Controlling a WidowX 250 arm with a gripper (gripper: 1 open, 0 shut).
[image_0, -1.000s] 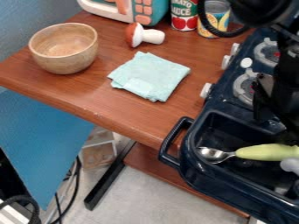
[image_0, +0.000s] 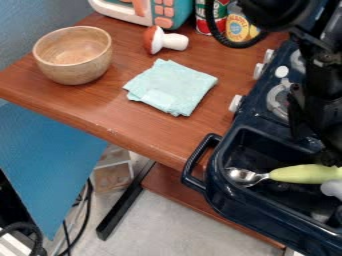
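Observation:
The black robot arm (image_0: 302, 30) reaches in from the top right over a toy stove. Its gripper is a dark shape at the right edge above the oven drawer, and its fingers are too dark to tell. In the open black oven drawer (image_0: 221, 200) lies a spoon with a pale green handle (image_0: 305, 173) and a metal bowl end, with a white item partly visible beside it at the right edge.
A wooden bowl (image_0: 72, 70), a pale folded cloth (image_0: 170, 86), a red-and-white mushroom toy (image_0: 166, 40), cans (image_0: 214, 12) and a toy appliance stand on the wooden table (image_0: 120, 118). Burners with white knobs line the stove.
The arm's upper part and its cable have shifted slightly at the top right. The objects on the table and in the drawer look unmoved.

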